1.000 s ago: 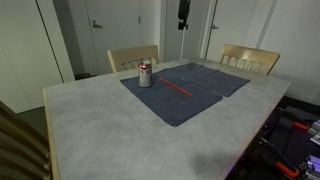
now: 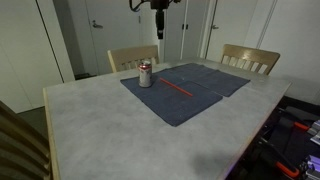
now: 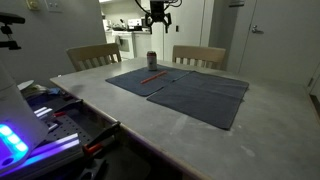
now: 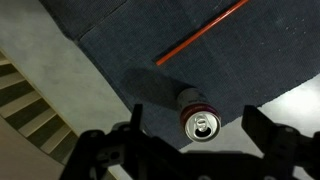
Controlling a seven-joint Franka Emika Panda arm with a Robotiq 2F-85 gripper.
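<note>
A can [image 2: 145,73] stands upright on a dark blue cloth [image 2: 185,104], near its left far edge. The wrist view shows the can [image 4: 203,124] from above, its silver top and reddish side between the spread fingers but below them. My gripper [image 2: 150,20] is open and hangs high over the table, well above the can, touching nothing. In exterior view 2 the gripper [image 3: 159,17] also appears far above the can [image 3: 151,57]. A thin red stick [image 4: 203,33] lies flat on the cloth, a short way from the can.
Wooden chairs [image 2: 134,57] stand along the table's far side, and another chair [image 2: 22,150] is at the near left. The white table [image 2: 85,120] is bare to the left of the cloth and in front of it.
In exterior view 1 my gripper has moved left, from above the right part of the cloth toward the can's side. The can, stick and cloth have stayed in place.
</note>
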